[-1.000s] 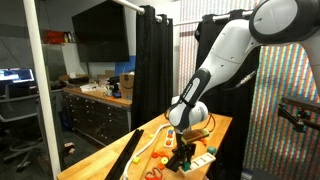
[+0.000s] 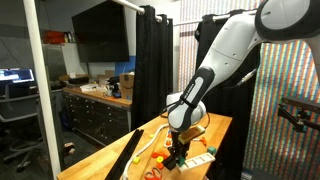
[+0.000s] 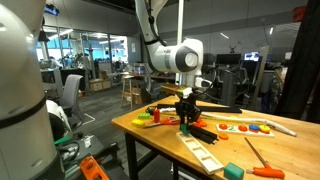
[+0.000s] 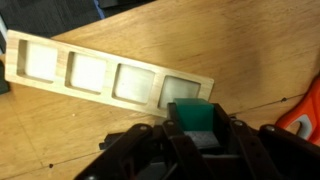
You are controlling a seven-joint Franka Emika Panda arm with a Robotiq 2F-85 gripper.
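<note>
A green block [image 4: 192,115] sits between the fingers of my gripper, which is shut on it. The pale wooden tray [image 4: 56,76], with a row of square compartments, lies on the table in the wrist view. The block is over the tray's right end, covering part of the last compartment's edge. Whether it touches the tray cannot be told. In exterior view 2 the gripper [image 3: 185,122] points down at the far end of the tray [image 3: 200,152]. From exterior view 1, the gripper [image 2: 180,152] hides part of the tray [image 2: 197,161].
Another green block [image 3: 234,172] rests near the tray's close end. An orange T-handled tool [image 3: 262,160] lies to its right. Red-handled scissors [image 2: 153,174] and several coloured pieces surround the arm. The red-handled scissors are close on the gripper's right. Bare wood lies above the tray in the wrist view.
The arm's upper links have shifted slightly in exterior view 1. The gripper stays close over the tray, and the objects on the table look unmoved.
</note>
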